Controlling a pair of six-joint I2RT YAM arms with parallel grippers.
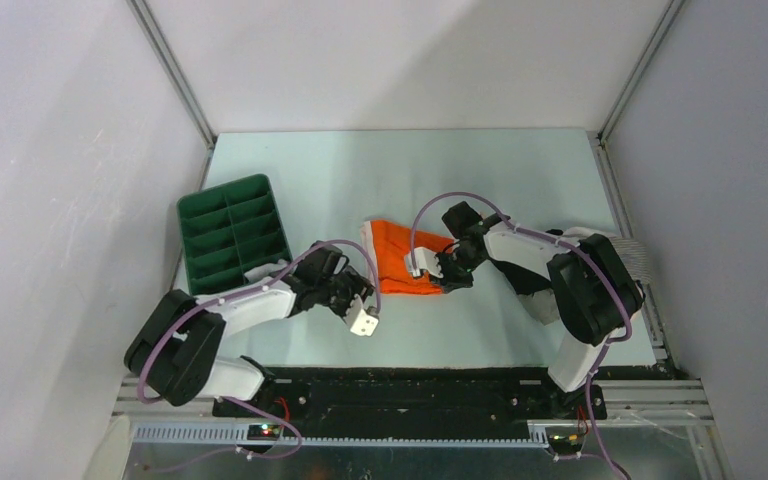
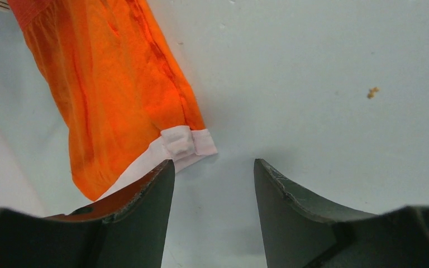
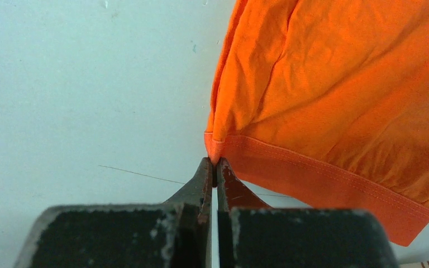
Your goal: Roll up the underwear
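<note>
The orange underwear [image 1: 393,240] lies flat and folded into a rough rectangle at the middle of the table, with a pale band along its left end. In the left wrist view, the pale band [image 2: 139,168] has a small folded tab near its corner. My left gripper is open just off that corner, with only bare table showing between its fingers. Over in the right wrist view, my right gripper is shut on the front corner of the opposite, all-orange edge [image 3: 324,178], pinching the thin cloth.
A green compartment tray [image 1: 222,206] stands at the left, with a pale cloth item [image 1: 260,271] in its front part. Dark and pale clothes [image 1: 542,305] are piled at the right, partly under the right arm. The table's back and front middle are clear.
</note>
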